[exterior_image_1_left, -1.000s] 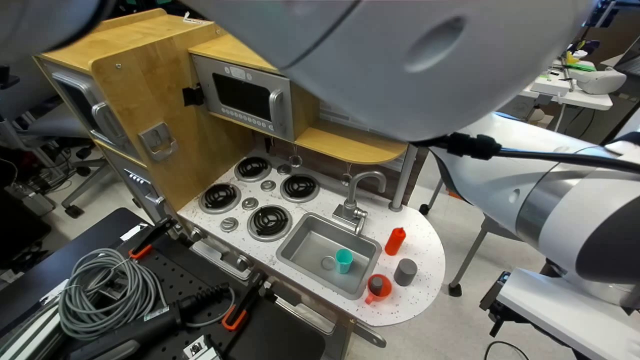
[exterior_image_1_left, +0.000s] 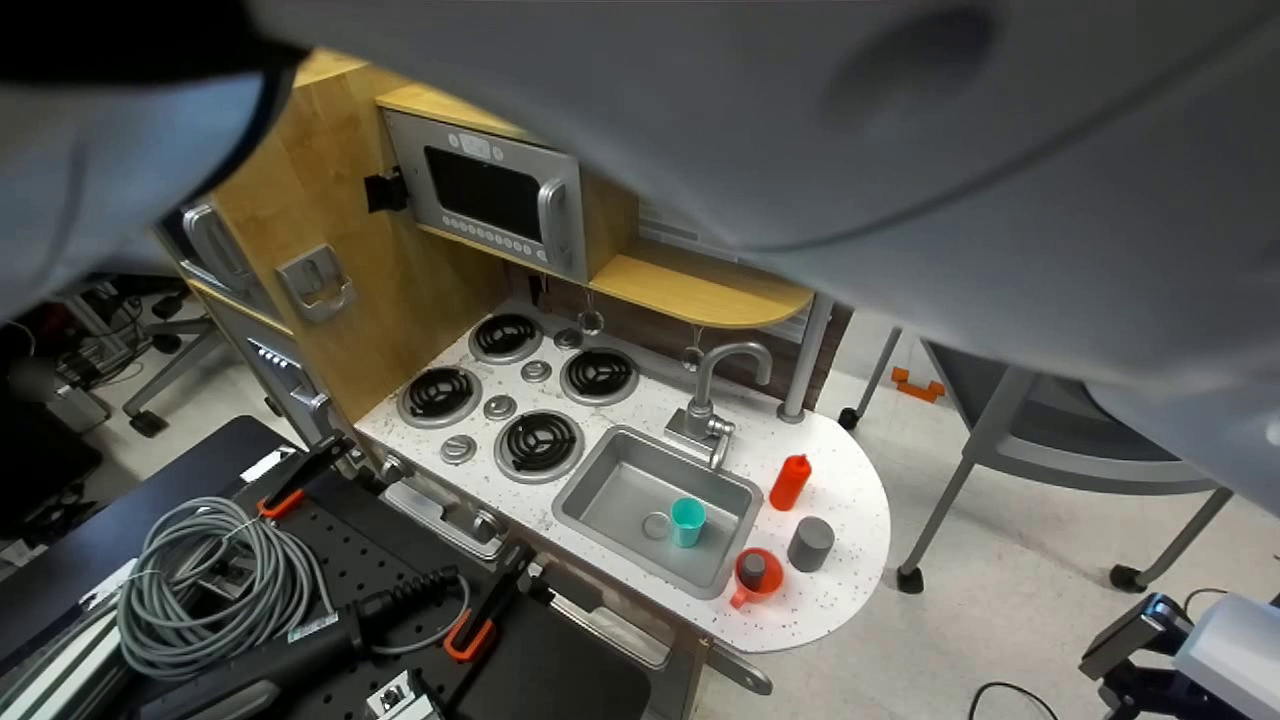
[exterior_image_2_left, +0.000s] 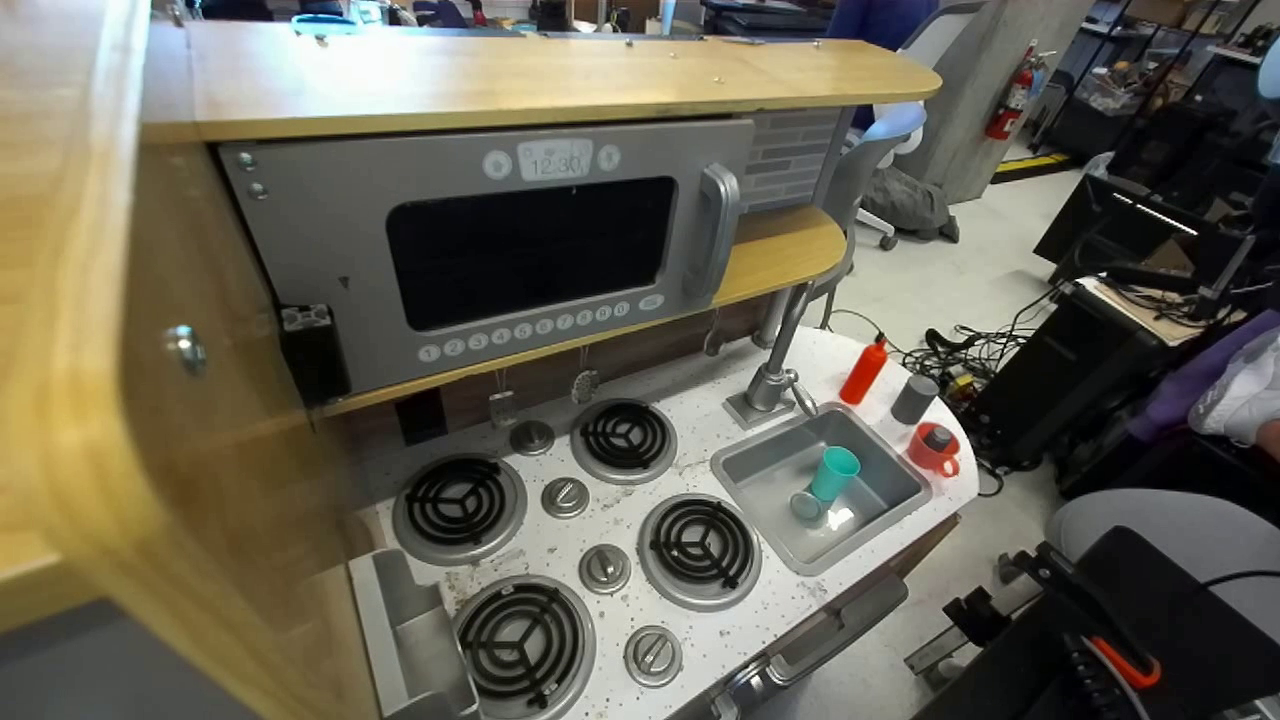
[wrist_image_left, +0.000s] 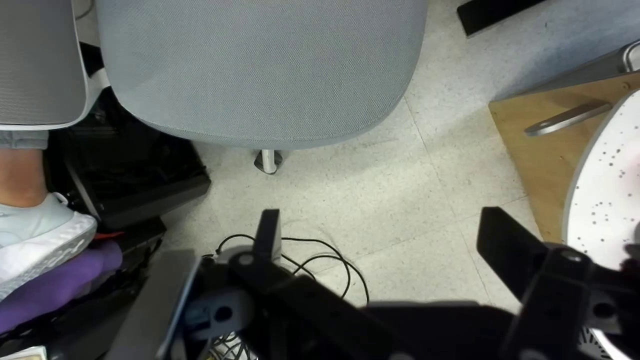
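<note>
In the wrist view my gripper is open, its black fingers wide apart over bare floor with nothing between them. A teal cup (exterior_image_1_left: 687, 521) stands inside the grey sink (exterior_image_1_left: 590, 470). Right of the sink, on the white counter, are a red bottle (exterior_image_1_left: 789, 482), a grey cylinder (exterior_image_1_left: 811, 544) and a red mug (exterior_image_1_left: 762, 588) with a small grey piece in it. Only part of the arm's dark end hardware (exterior_image_1_left: 1134, 654) shows at the lower right of exterior view 1, apart from the counter.
Burners and knobs fill the counter left of the faucet (exterior_image_2_left: 774, 382). Above them is the microwave (exterior_image_2_left: 528, 240), its door closed. A grey chair (wrist_image_left: 264, 66) and the counter's rounded end (wrist_image_left: 606, 192) flank open floor in the wrist view.
In exterior view 1 the arm has swung nearer the camera, covering more of the top, and its end hardware has moved right. The counter objects have stayed put.
</note>
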